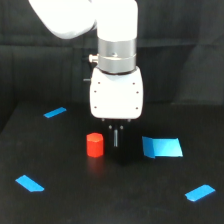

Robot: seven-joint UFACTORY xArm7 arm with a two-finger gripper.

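Observation:
A red block (95,145) stands on the black table, left of the middle. Just to its right hang the thin fingers of my gripper (115,137), below the white hand (116,96). A narrow strip of dark table shows between the block and the fingers, and the block is not held. The fingers are too small and dark to show how far apart they are.
A light blue folded piece (165,147) lies to the right of the gripper. Blue tape strips mark the table at far left (55,112), front left (30,184) and front right (200,192). The front middle is clear.

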